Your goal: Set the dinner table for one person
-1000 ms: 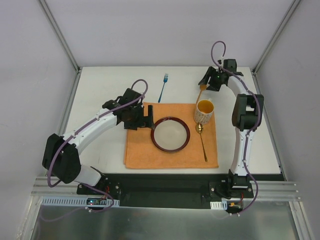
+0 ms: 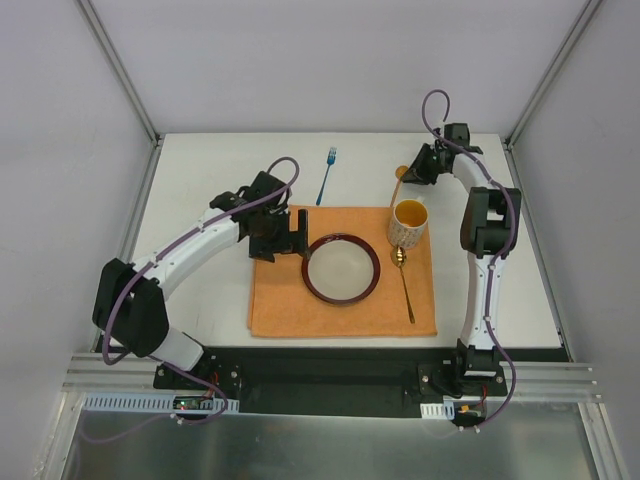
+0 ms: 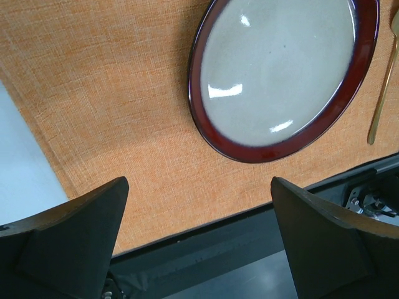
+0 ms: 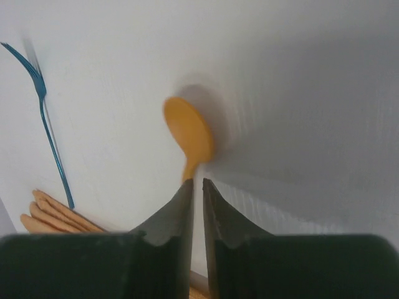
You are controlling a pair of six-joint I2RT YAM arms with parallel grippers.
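The round plate [image 2: 341, 270] with a dark red rim lies on the orange placemat [image 2: 280, 315]. My left gripper is open above the mat beside the plate, with nothing between its fingers. At the back right, an orange-yellow spoon [image 4: 189, 132] lies on the white table. My right gripper is over its neck, fingers close together with a narrow pale gap between them. The spoon's handle disappears behind one finger, and a grip does not show. A patterned cup [image 2: 407, 224] and a gold spoon [image 2: 400, 258] are on the mat's right side.
A blue fork [image 2: 327, 175] lies on the bare white table [image 2: 230, 165] behind the mat. The cup stands near the orange-yellow spoon's handle end. Free table is to the left of the mat and at the far right.
The right gripper's fingers have come closer together and shifted slightly toward the front. The orange-yellow spoon's bowl has moved a little left.
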